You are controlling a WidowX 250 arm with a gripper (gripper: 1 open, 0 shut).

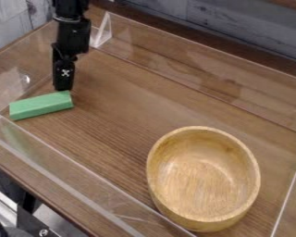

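Observation:
A green rectangular block (41,105) lies flat at the left of the wooden table. Above it hangs the black gripper (63,81), open, its fingers pointing down near the block's upper right end; I cannot tell whether they touch it. A round light wooden bowl (203,178) sits at the lower right.
The middle and upper right of the table (188,69) are clear. Clear panels stand along the left edge and at the top near the arm, and a raised edge runs along the back right.

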